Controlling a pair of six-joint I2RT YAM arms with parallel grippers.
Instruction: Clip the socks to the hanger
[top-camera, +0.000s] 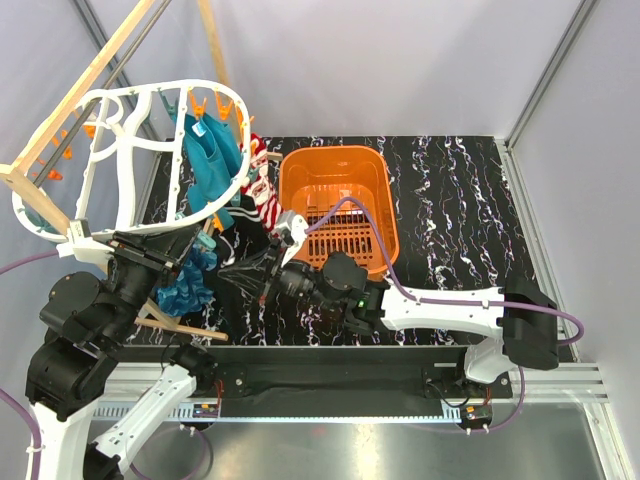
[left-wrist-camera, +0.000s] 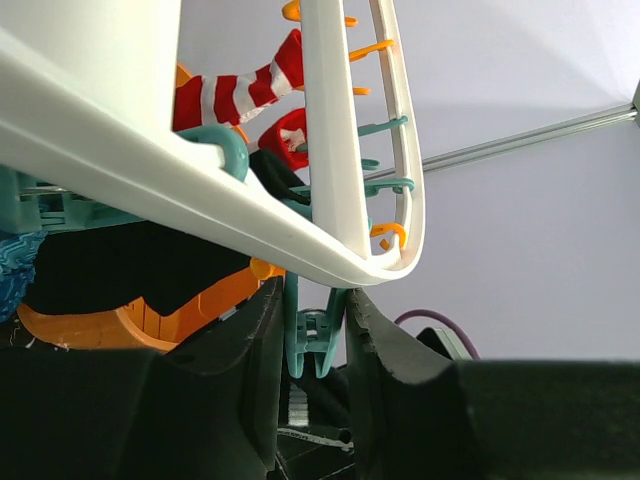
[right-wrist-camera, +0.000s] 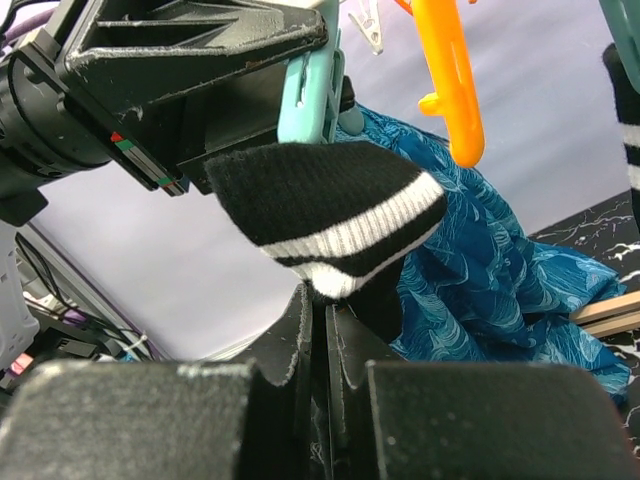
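In the left wrist view my left gripper is shut on a teal clip (left-wrist-camera: 312, 335) hanging below the rim of the white hanger (left-wrist-camera: 335, 130). My right gripper is shut on a black sock with white stripes (right-wrist-camera: 340, 215). The sock's upper edge is right at the lower end of the teal clip (right-wrist-camera: 308, 95); whether it lies between the clip's jaws I cannot tell. From above, the right gripper (top-camera: 232, 272) is just right of and below the left one. Another black striped sock (right-wrist-camera: 625, 130) hangs at the right wrist view's edge.
Teal cloth (top-camera: 208, 160), a red-and-white striped sock (top-camera: 262, 185) and blue patterned cloth (top-camera: 185, 285) hang around the hanger. An orange clip (right-wrist-camera: 450, 80) is close beside the teal one. The orange basket (top-camera: 385, 200) stands behind the right arm; the table's right side is clear.
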